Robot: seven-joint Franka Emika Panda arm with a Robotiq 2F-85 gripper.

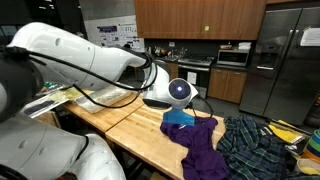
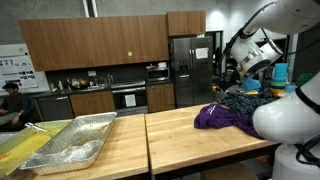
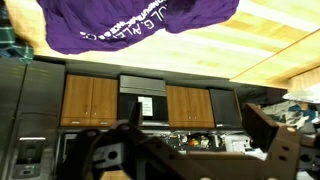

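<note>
A purple cloth (image 1: 203,160) lies rumpled on the wooden table, stretching toward the dark plaid cloth on its right. White printing shows on the purple cloth (image 3: 120,25) in the wrist view. My gripper is open, its two dark fingers wide apart with nothing between them. In exterior view 1 the arm's white wrist hangs over the table at the left of the purple cloth; a blue patch sits just below it. The fingertips are hard to make out in both exterior views.
A dark plaid cloth (image 1: 250,145) is heaped at the table's right. Yellow and other items crowd beyond it. Foil trays (image 2: 75,145) stand on the far left side. Bare wood (image 2: 180,140) lies between the trays and the purple cloth.
</note>
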